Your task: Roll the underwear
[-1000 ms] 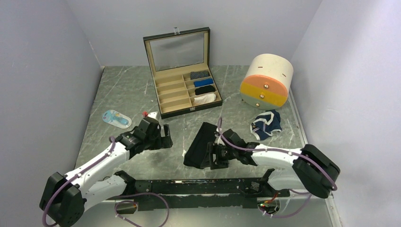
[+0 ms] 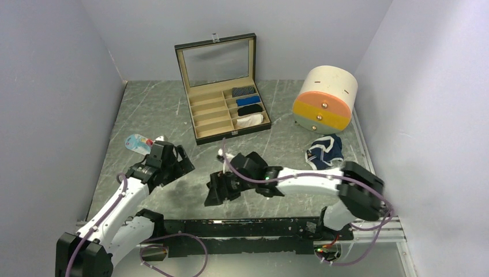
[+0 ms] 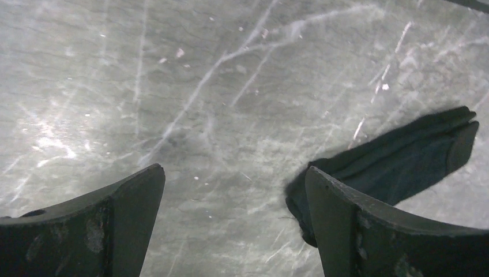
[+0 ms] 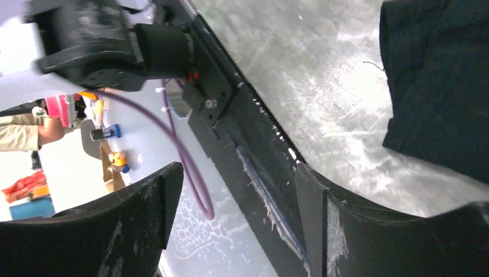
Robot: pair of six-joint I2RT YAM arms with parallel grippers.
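The black underwear, folded into a long strip, lies slantwise on the grey table. In the top view my right arm covers most of it; the left wrist view shows the black underwear (image 3: 412, 158) at lower right, partly behind a finger. One end of the underwear (image 4: 441, 86) fills the upper right of the right wrist view. My right gripper (image 2: 217, 192) is by its near left end, fingers apart and nothing visible between the fingers. Off to the left of the cloth, my left gripper (image 2: 180, 167) stands open and empty over bare table.
An open organizer box (image 2: 209, 118) with several rolled garments stands at the back. A crumpled navy cloth (image 2: 324, 151) lies at right before the coloured drawer cabinet (image 2: 324, 98). On the left is a blue-and-white item (image 2: 138, 143). Table between box and arms is clear.
My right gripper has swung left from the underwear's right side, across it to its near left end. The left gripper has drawn back to the left, away from the cloth.
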